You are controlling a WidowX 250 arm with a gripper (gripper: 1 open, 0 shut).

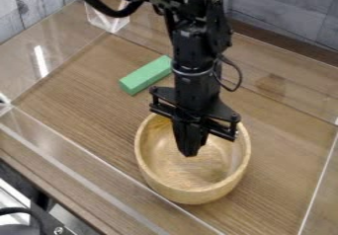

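Observation:
My black gripper point(193, 138) hangs low over the tan oval bowl point(185, 175), its tips reaching into the upper middle of the bowl area. Whether its fingers are apart or closed is hard to tell from this view. No object is visible in it. A green block point(144, 76) lies on the wooden table behind and left of the arm.
The wooden table point(66, 101) is otherwise clear to the left. A transparent container point(109, 12) stands at the far upper left. A black cable point(24, 215) shows at the lower left corner.

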